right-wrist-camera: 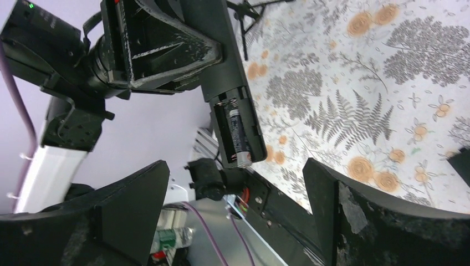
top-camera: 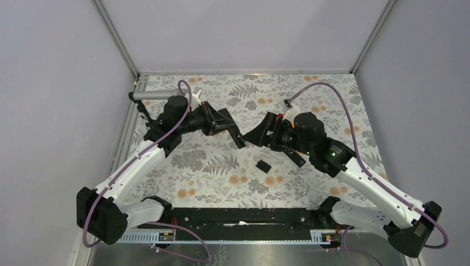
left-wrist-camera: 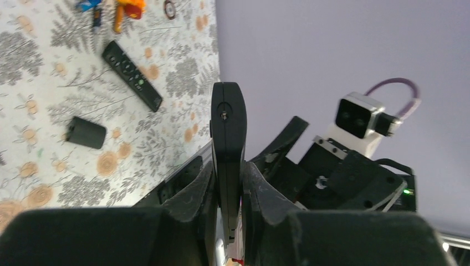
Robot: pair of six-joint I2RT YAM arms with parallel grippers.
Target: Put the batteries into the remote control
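My left gripper (top-camera: 220, 122) is shut on a black remote (left-wrist-camera: 228, 127), held up in the air over the table's middle. In the right wrist view the remote's battery compartment is uncovered, with a battery (right-wrist-camera: 239, 136) lying inside it. My right gripper (top-camera: 259, 134) stands open just right of the remote, nothing between its fingers. A small black rectangle (top-camera: 263, 166), likely the battery cover, lies on the table below them. A second remote (left-wrist-camera: 132, 75) lies flat to its right, partly under the right arm in the top view.
In the left wrist view several small coloured items, including an orange one (left-wrist-camera: 132, 8) and a ring (left-wrist-camera: 169, 9), lie beyond the second remote. The patterned table (top-camera: 210, 183) is otherwise mostly clear.
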